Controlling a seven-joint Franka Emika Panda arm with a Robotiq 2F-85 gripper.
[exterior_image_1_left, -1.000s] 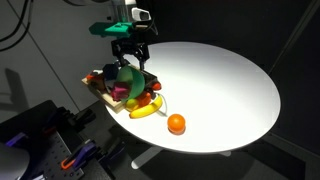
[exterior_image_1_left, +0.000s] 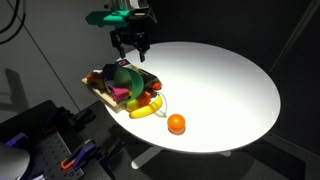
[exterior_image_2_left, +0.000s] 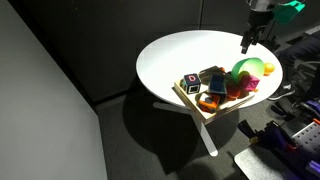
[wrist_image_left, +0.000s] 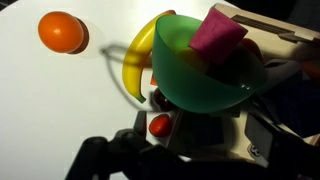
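Note:
My gripper (exterior_image_1_left: 131, 54) hangs open above the wooden tray (exterior_image_1_left: 98, 100), with its fingers pointing down and apart. In the wrist view the dark fingers (wrist_image_left: 127, 152) frame the lower part of the picture, and nothing is held between them. A green bowl (wrist_image_left: 190, 85) sits at the tray, with a pink block (wrist_image_left: 217, 37) showing at its opening. Beside the bowl lies a yellow banana (exterior_image_1_left: 147, 108). An orange (exterior_image_1_left: 176, 123) rests alone on the white table. Between the fingers in the wrist view, but below them, a small red item (wrist_image_left: 160, 125) shows near the tray's edge.
Several toys and blocks crowd the tray, among them a dark cube with a pale face (exterior_image_2_left: 192, 82) and an orange-red piece (exterior_image_2_left: 209, 102). Most of the round white table (exterior_image_1_left: 225, 75) is bare, especially its far and right parts.
My gripper has risen slightly and its angle has shifted, so both fingers now show above the tray. The bowl, banana and orange look unmoved.

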